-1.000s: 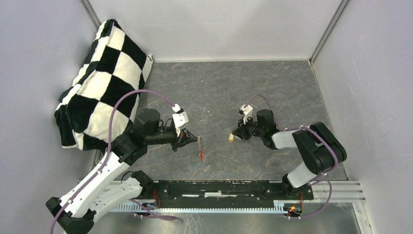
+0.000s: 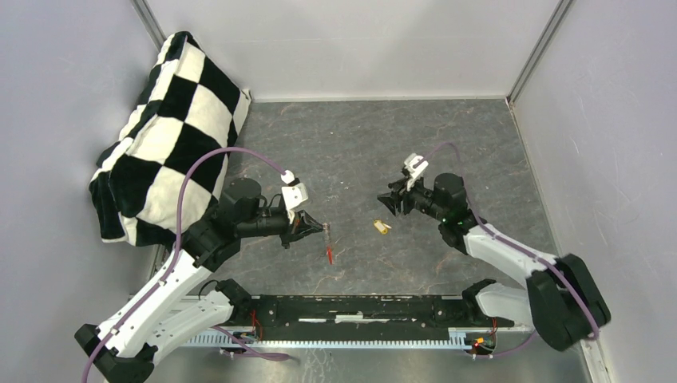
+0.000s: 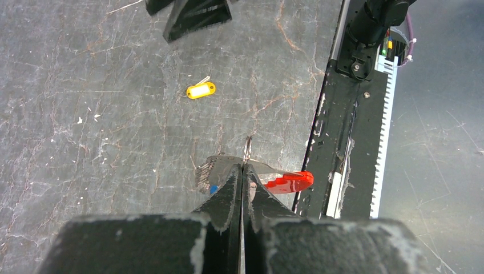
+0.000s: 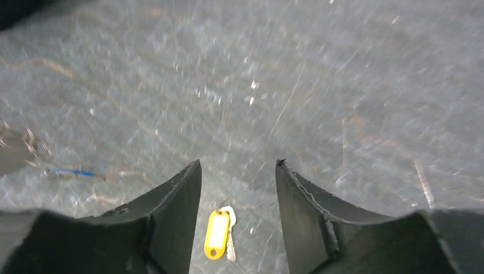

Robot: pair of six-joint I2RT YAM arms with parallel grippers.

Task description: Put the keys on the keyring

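My left gripper is shut, with a thin metal loop of the keyring point(image 3: 247, 147) standing between its fingertips. Beyond the tips show more metal pieces, a red part point(image 3: 292, 181) and a bit of blue; the top view has the red part point(image 2: 329, 256) hanging below the left gripper point(image 2: 322, 227). On the table between the arms lies a yellow key tag point(image 2: 381, 227) with a small key point(image 4: 230, 242) beside it. The right gripper stands open above and behind the tag, its fingers apart and nothing between them.
A black-and-white checkered cushion point(image 2: 172, 144) fills the left rear corner. White walls surround the grey table point(image 2: 351, 144), whose rear half is otherwise clear. A black rail point(image 2: 359, 319) runs along the front edge.
My right gripper has left the yellow tag, rising and moving slightly back. The tag now lies turned at a slant on the table. The left arm has stayed still.
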